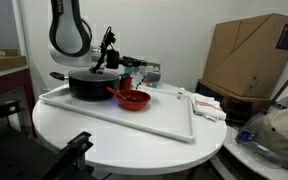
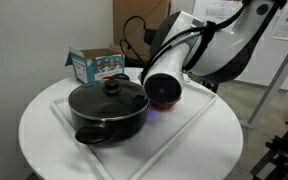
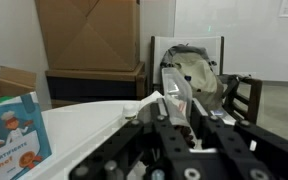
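Observation:
My gripper points level across the table; in the wrist view its fingers are shut on something pale whose shape is unclear. In exterior view 1 the gripper end stretches to the right above the pot and bowl. A black lidded pot (image 1: 89,84) stands on a white tray (image 1: 169,118). Beside it is a red bowl (image 1: 134,101), with something thin and reddish in it. Exterior view 2 shows the pot's round lid knob (image 2: 111,88); there the arm hides most of the bowl (image 2: 164,104) and the whole gripper.
An open teal printed box (image 2: 94,65) stands behind the pot, also at the left in the wrist view. White cloths or papers (image 1: 204,105) lie at the table's right. Large cardboard boxes (image 1: 249,55) stand beyond. The tray's right part is clear.

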